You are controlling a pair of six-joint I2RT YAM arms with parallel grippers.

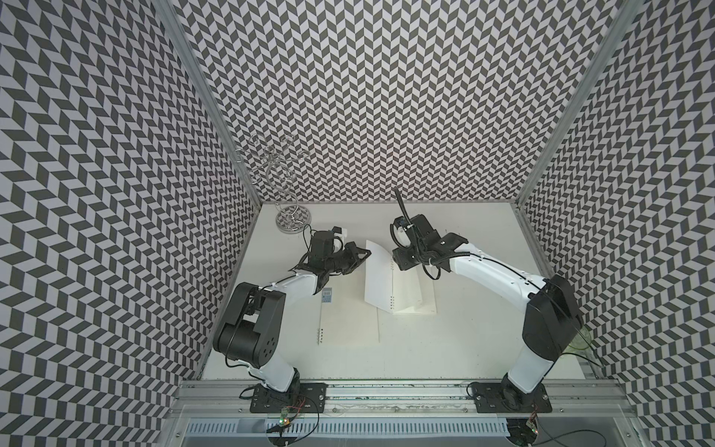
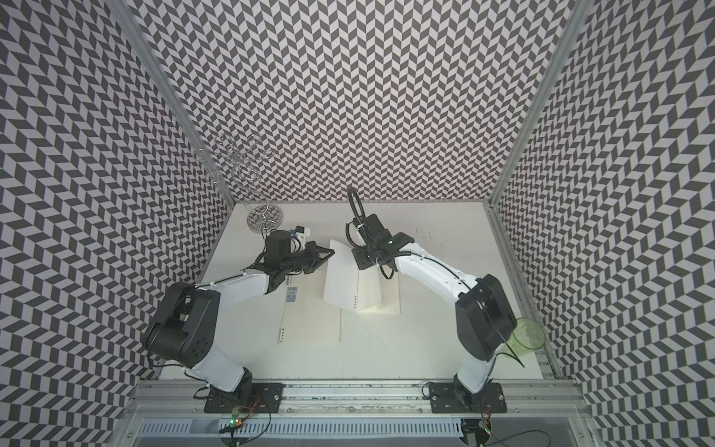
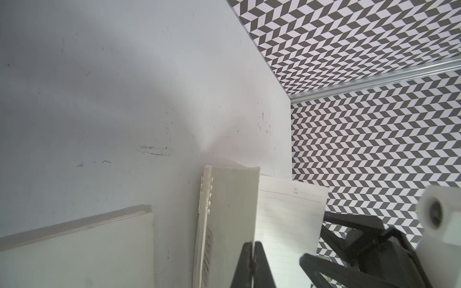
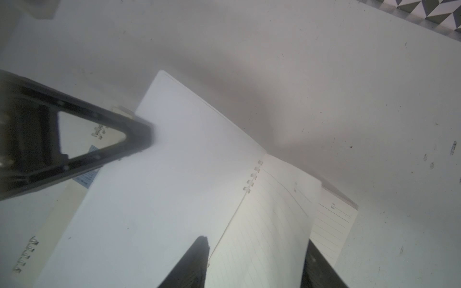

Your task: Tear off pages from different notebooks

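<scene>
An open spiral notebook lies near the table's middle, its white cover raised toward the left. Pinched at that cover's free edge, my left gripper is shut. My right gripper is over the lined inner pages, its fingers apart. A raised, curled lined page reaches between them, its right edge near the right finger; whether it touches is unclear. A second spiral notebook lies closed to the left, partly under the left arm.
A metal wire stand is at the back left corner. Beside the right arm's base sits a green transparent container. Bare table shows on the right and along the front.
</scene>
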